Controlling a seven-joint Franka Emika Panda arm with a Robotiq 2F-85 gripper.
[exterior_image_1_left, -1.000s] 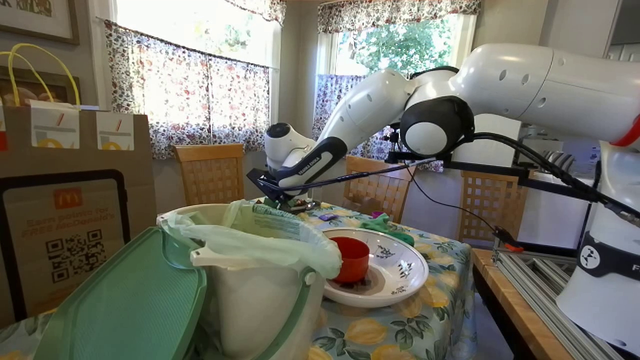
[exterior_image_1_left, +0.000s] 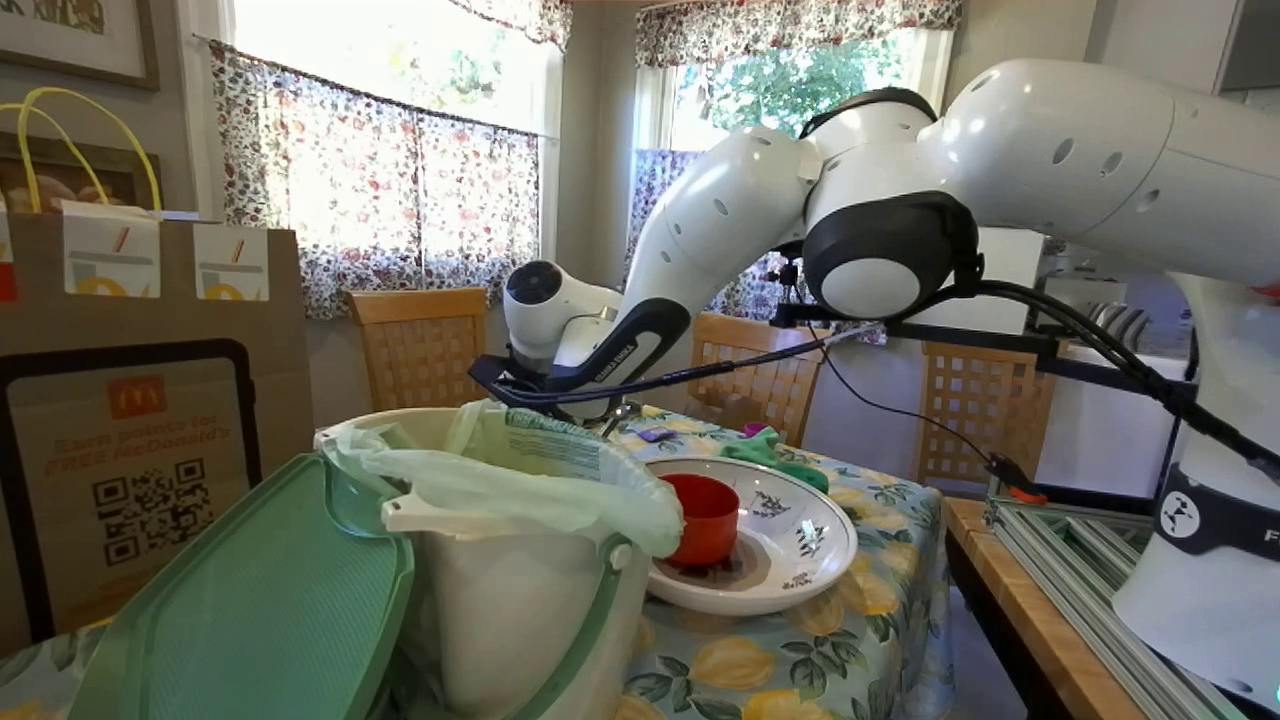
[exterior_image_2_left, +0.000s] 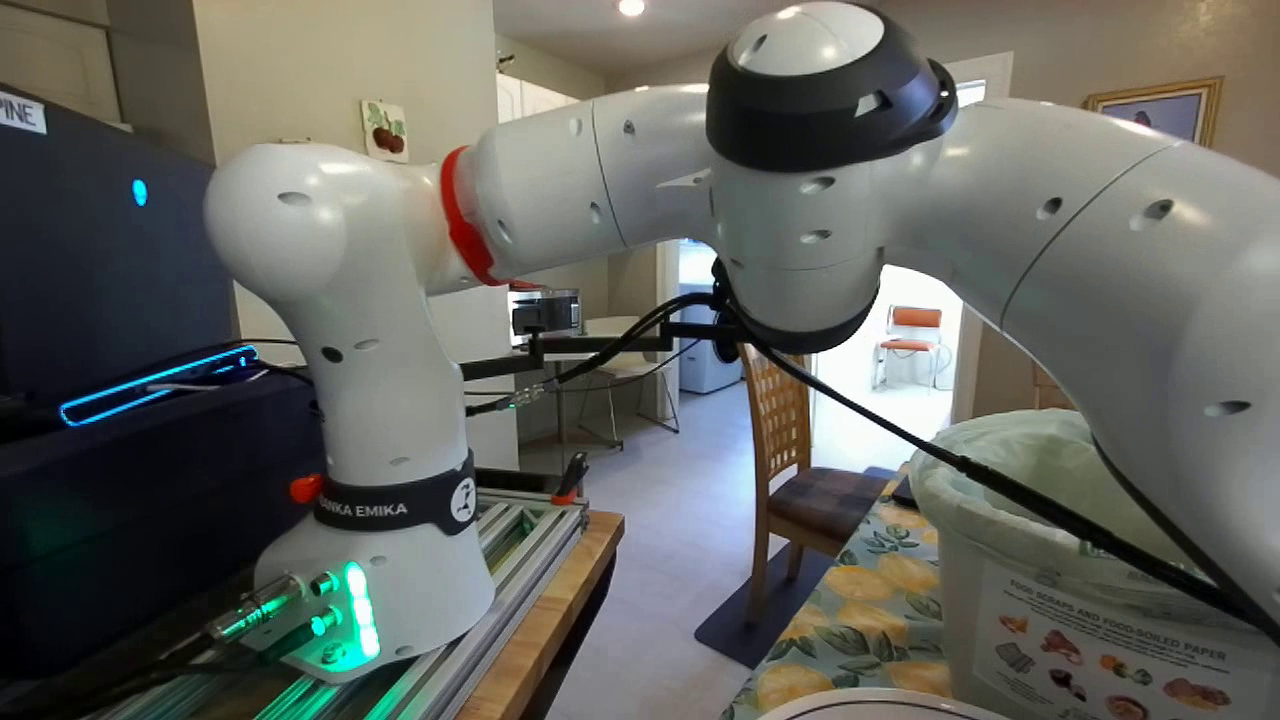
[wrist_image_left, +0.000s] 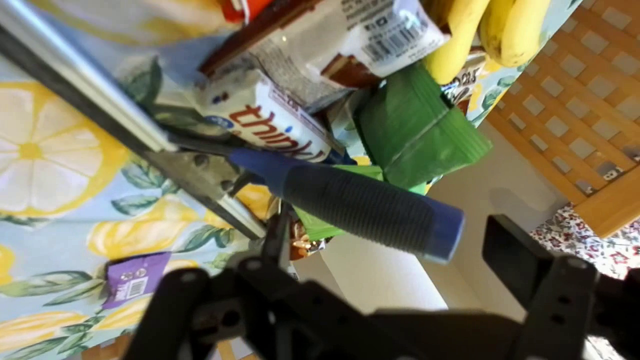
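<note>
In the wrist view, my gripper is open, its two black fingers wide apart. A squeegee-like tool has a dark ribbed handle (wrist_image_left: 360, 207) with blue ends; it crosses the view between the fingers, and neither one appears to touch it. The tool's long metal bar (wrist_image_left: 90, 90) runs diagonally over the lemon-print tablecloth. How far the handle is below the fingertips I cannot tell. In exterior view 1 the fingers are hidden behind the lined bin (exterior_image_1_left: 516, 600).
Snack packs, including a white bar wrapper (wrist_image_left: 270, 117) and a green packet (wrist_image_left: 420, 129), lie close to the handle with bananas (wrist_image_left: 459, 39). A purple wrapper (wrist_image_left: 137, 277) lies apart. Nearer stand a white bowl (exterior_image_1_left: 792, 540) with a red cup (exterior_image_1_left: 702, 522) and a green lid (exterior_image_1_left: 258, 588).
In exterior view 1 my hand has shifted left and slightly down behind the bin, while the elbow has risen. The bin, bowl and cup have stayed in place.
</note>
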